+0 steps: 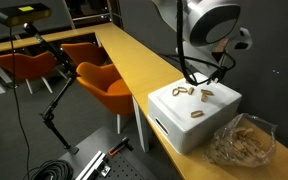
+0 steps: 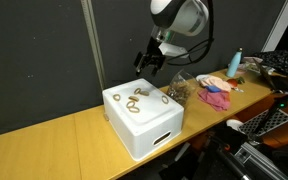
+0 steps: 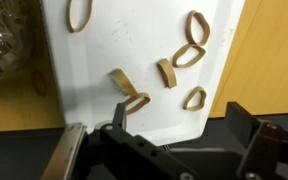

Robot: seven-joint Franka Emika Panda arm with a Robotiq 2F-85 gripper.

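Several thin tan loops lie scattered on the white box [image 1: 164,112]. In the wrist view, two loops sit touching near the box's right edge and a small loop [image 3: 201,97] lies lower down. A short tan strip [image 3: 167,73] is near the middle, with another strip [image 3: 122,80] left of it, touching an open loop [image 3: 144,98]. An elongated loop [image 3: 88,15] lies at upper left. My gripper is open above the box, nothing between its fingers. In the second exterior view, the gripper [image 2: 148,64] hangs over the box's back part.
A clear bag [image 1: 242,142] full of similar tan pieces stands on the wooden table beside the box. Farther along are a pink cloth [image 2: 216,100] and a light blue bottle [image 2: 234,62]. The table's left stretch [image 2: 44,145] is bare.
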